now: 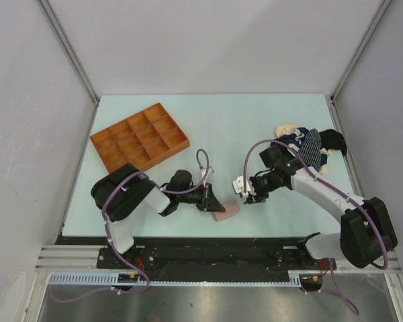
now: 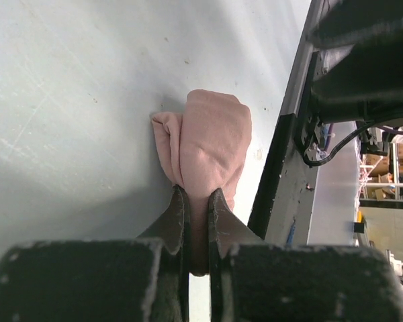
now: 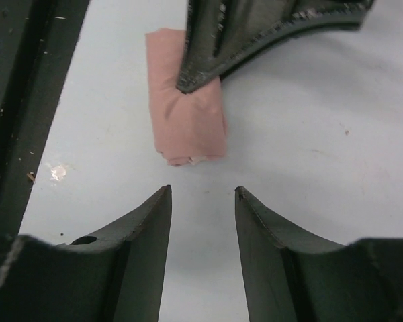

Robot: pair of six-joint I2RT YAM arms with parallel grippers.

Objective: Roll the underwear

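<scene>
A pink piece of underwear [image 1: 226,210], folded into a small bundle, lies near the front edge of the table. My left gripper is shut on one end of it, as the left wrist view shows; in the right wrist view the pink cloth [image 3: 185,124] sits under the left fingers. My right gripper [image 1: 250,194] is to the right of the cloth and apart from it; in the right wrist view its fingertips [image 3: 162,198] stand apart, with only bare table between them.
A wooden grid box [image 1: 140,137] lies at the back left. A pile of dark, striped and beige clothing [image 1: 310,146] is at the back right. The table's middle and back are otherwise clear; a dark edge strip [image 2: 272,174] runs along the front.
</scene>
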